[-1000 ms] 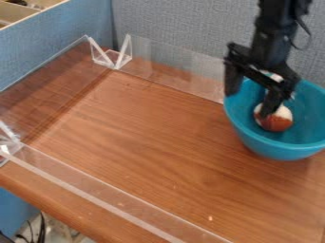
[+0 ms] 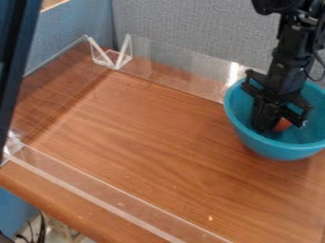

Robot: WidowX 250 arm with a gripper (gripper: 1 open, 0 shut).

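My black gripper (image 2: 269, 112) is lowered inside a teal bowl (image 2: 267, 142) at the right of the table. A red round object (image 2: 283, 125) lies in the bowl, mostly hidden behind the gripper. Whether the fingers are open or shut, or have anything between them, is hard to see against the dark arm.
The wooden table (image 2: 140, 152) is bare left of the bowl. Clear low walls with a white corner bracket (image 2: 109, 57) edge it at the back and left, before grey and blue panels.
My gripper has come down into the bowl and shifted slightly right, covering more of the red object, which was plainly visible a second ago.
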